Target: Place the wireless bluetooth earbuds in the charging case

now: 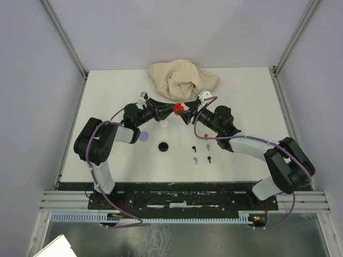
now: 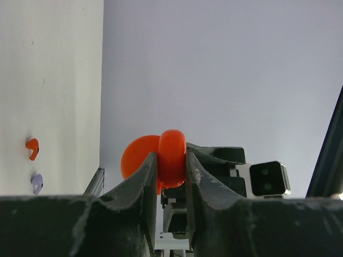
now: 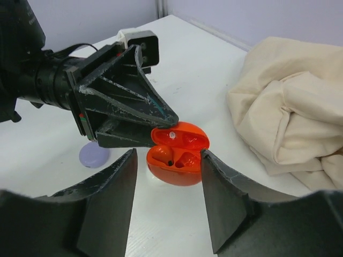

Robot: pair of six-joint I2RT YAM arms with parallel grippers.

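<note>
Up off the table, the open red charging case (image 3: 174, 175) is held by its back, with my left gripper shut on it. Its raised lid (image 3: 188, 136) leans back against the left fingers. One red earbud (image 3: 161, 153) sits in the case's left slot in the right wrist view; the right slot looks empty. My right gripper is open around the case front, its fingers apart and nothing pinched between them. A second red earbud (image 1: 206, 136) lies on the table, also visible as a curved red earbud (image 2: 32, 149) in the left wrist view.
A crumpled beige cloth (image 1: 182, 77) lies at the back. On the table are a purple case (image 1: 143, 136), a black case (image 1: 163, 146) and a white case (image 1: 163, 123). Small black earbuds (image 1: 209, 159) and purple earbuds (image 1: 195, 160) lie at front right.
</note>
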